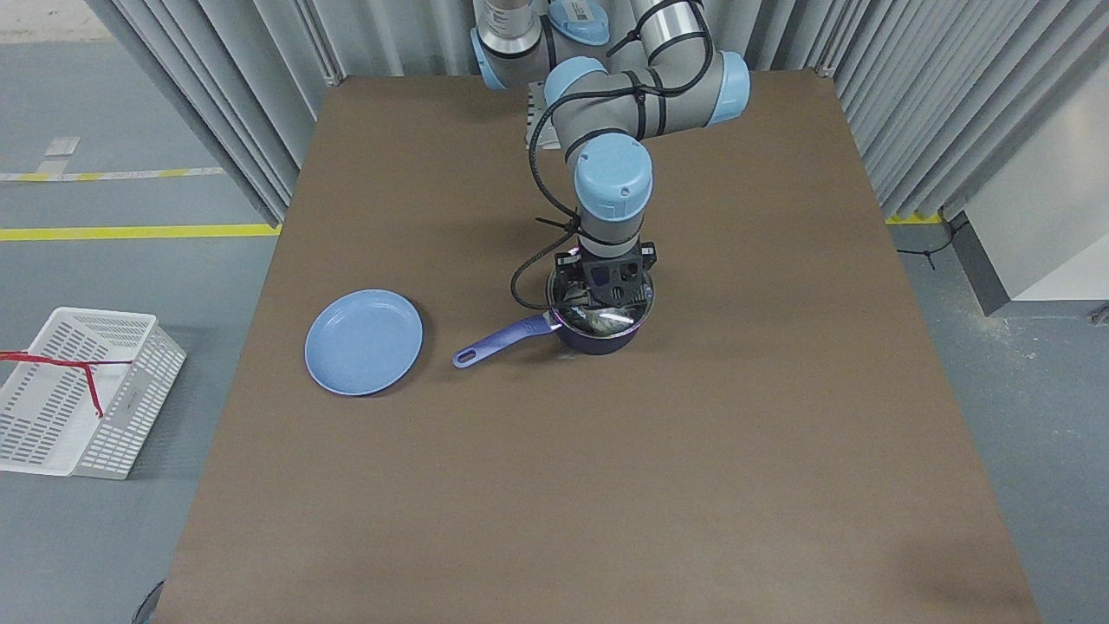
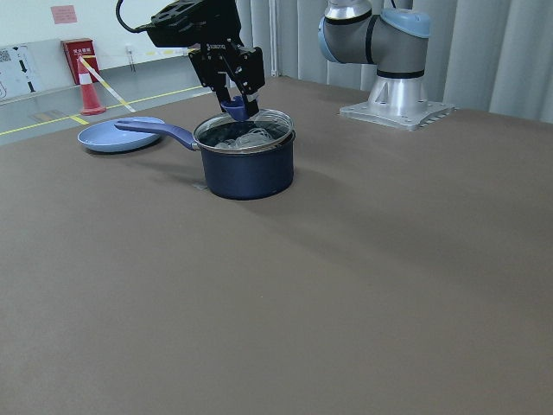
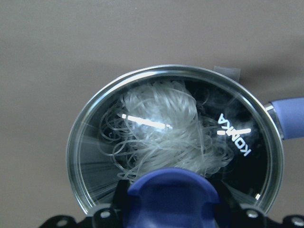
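Observation:
A dark blue saucepan (image 2: 246, 180) with a long blue handle (image 1: 496, 342) stands on the brown table, white noodles (image 3: 161, 123) visible inside through a glass lid (image 3: 237, 171). The lid lies over the pan's mouth. My gripper (image 2: 238, 102) is above it, shut on the lid's blue knob (image 3: 171, 204) at the lid's centre, fingers either side of the knob.
A light blue plate (image 1: 363, 342) lies left of the pan in the front view. A white basket (image 1: 125, 416) is on the floor beyond the left edge. The near and right parts of the table (image 1: 780, 437) are bare.

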